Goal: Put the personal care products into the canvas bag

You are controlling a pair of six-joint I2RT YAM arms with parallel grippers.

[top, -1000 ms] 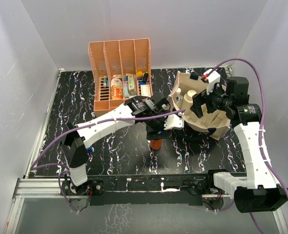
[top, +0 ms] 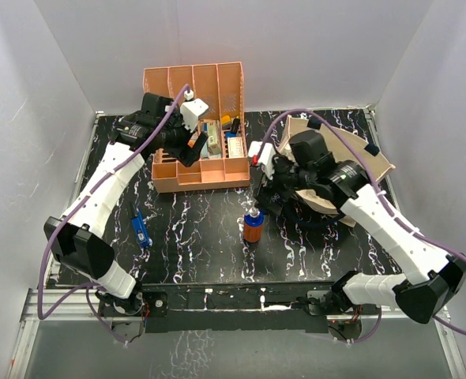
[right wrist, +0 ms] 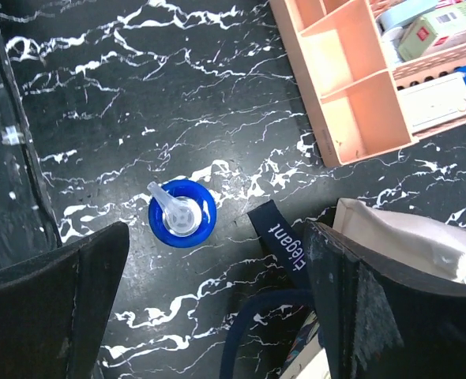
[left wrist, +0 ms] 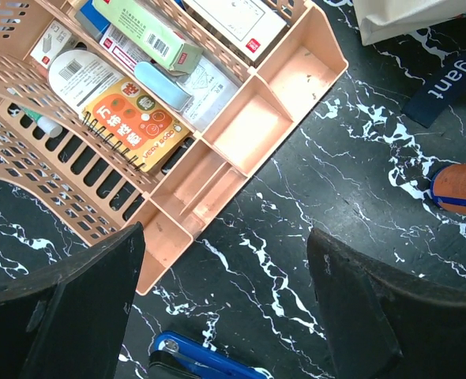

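An orange pump bottle with a blue collar (top: 253,229) stands upright at centre front; the right wrist view shows its blue top (right wrist: 203,212) from above. My right gripper (top: 268,197) is open above and behind it, empty. The beige canvas bag (top: 351,146) with dark straps stands at right, partly hidden by the right arm; its edge (right wrist: 395,237) shows in the right wrist view. My left gripper (top: 191,150) hangs open over the pink organizer (top: 201,181), which holds boxes, a notebook (left wrist: 130,126) and other small items.
A blue tool (top: 140,229) lies on the left of the black marbled table. A dark strap (left wrist: 446,83) lies between bottle and bag. The table front is largely clear; grey walls enclose the sides and back.
My left gripper has swung from over the bottle back to over the organizer. My right gripper has moved from over the bag leftward, toward the bottle.
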